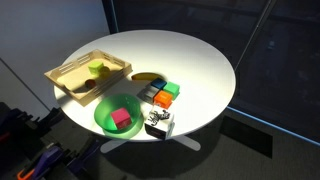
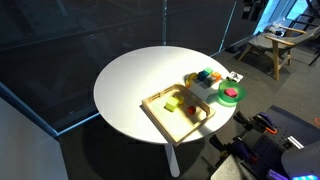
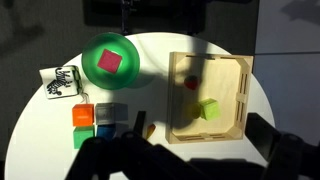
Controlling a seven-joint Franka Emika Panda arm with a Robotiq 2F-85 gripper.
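My gripper hangs high above the round white table [image 1: 200, 60], its dark fingers spread wide at the bottom of the wrist view with nothing between them. A green bowl [image 3: 97, 47] near the table's edge holds a red cube [image 3: 110, 61]. The wooden tray [image 3: 243, 100] contains a light green cube [image 3: 209, 109] and a small red round item [image 3: 191, 83]. Orange [image 3: 82, 115], grey [image 3: 104, 112] and green [image 3: 83, 136] blocks sit close together, with a dark blue one [image 1: 158, 84] beside them. A yellow curved object [image 1: 147, 76] lies near these blocks.
Beside the bowl stands a white box with black marks [image 1: 159, 123]. Much of the table's far side is bare in the first exterior view. A wooden chair [image 2: 283, 45] stands beyond the table in the second exterior view.
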